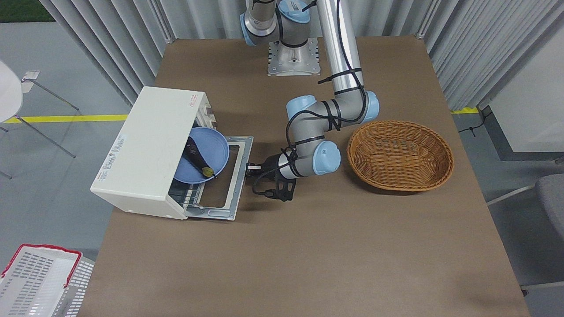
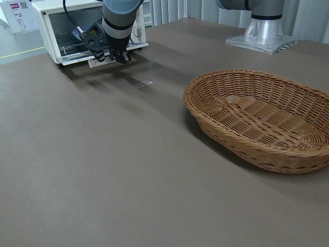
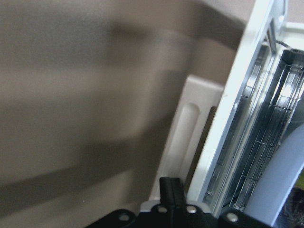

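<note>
The white toaster oven (image 1: pixel 145 148) lies with its door frame (image 1: pixel 235 179) lowered on the table. A blue plate (image 1: pixel 211 150) holding a dark eggplant (image 1: pixel 195 156) sits partly inside. My black gripper is at the outer edge of the door, beside its pale handle (image 3: pixel 183 135) in the wrist view; its fingertips appear close together, but whether the handle is between them cannot be told.
A wicker basket (image 1: pixel 400 177) stands on the table at the right. The front of the table (image 1: pixel 312 264) is bare. A white crate (image 1: pixel 37 280) is off the table at the lower left.
</note>
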